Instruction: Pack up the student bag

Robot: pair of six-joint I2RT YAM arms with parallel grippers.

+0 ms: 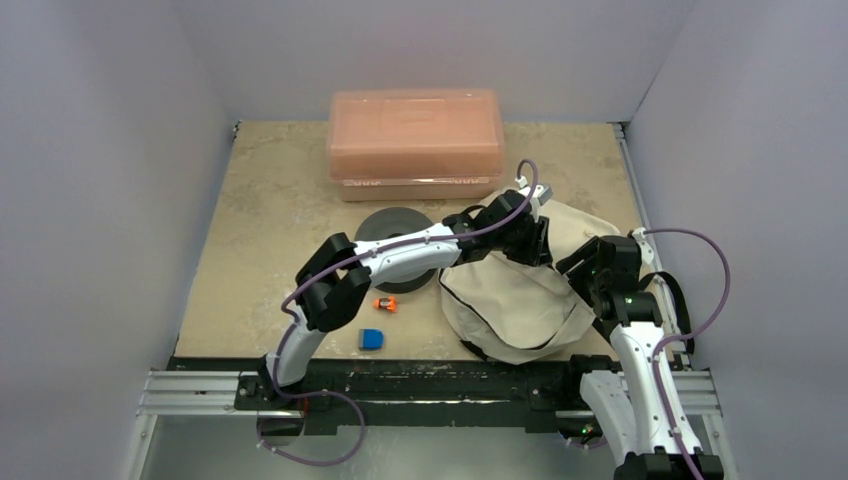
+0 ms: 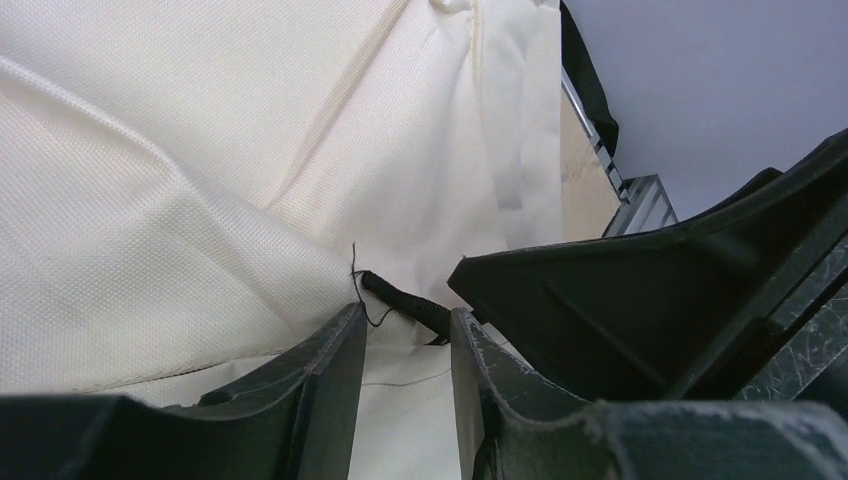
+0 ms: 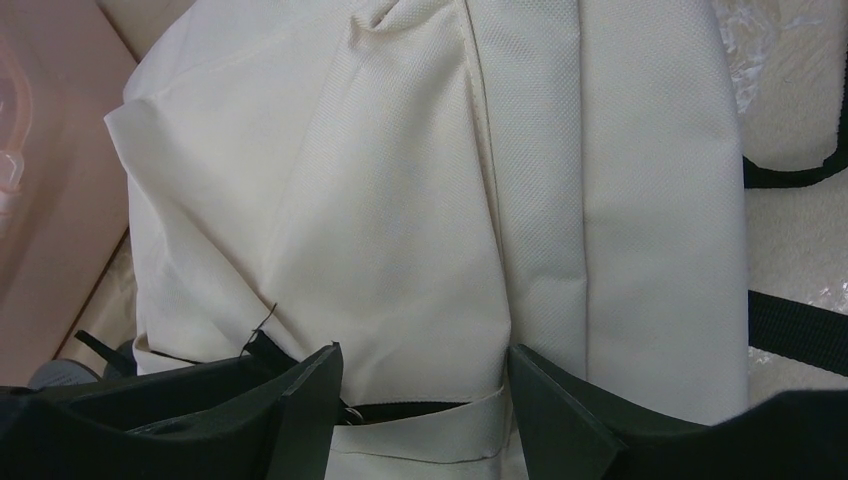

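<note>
The cream cloth bag (image 1: 510, 310) lies slumped on the right of the table, with a dark zip line along its left side. Over its middle is my left gripper (image 1: 541, 256), its fingers apart. A short black pull or cord end (image 2: 400, 298) shows between and just beyond those fingertips; whether they touch it I cannot tell. Close by on the right, my right gripper (image 1: 564, 278) is parted too. In the right wrist view a narrow dark slit (image 3: 410, 411) and a cloth fold (image 3: 508, 340) show between its fingers. The bag's inside is hidden.
Behind stands a pinkish translucent box (image 1: 415, 140). A dark grey disc (image 1: 385, 222) lies partly under the left arm, with a small orange item (image 1: 386, 304) and a blue block (image 1: 371, 339) nearer the front. The table's left side is clear.
</note>
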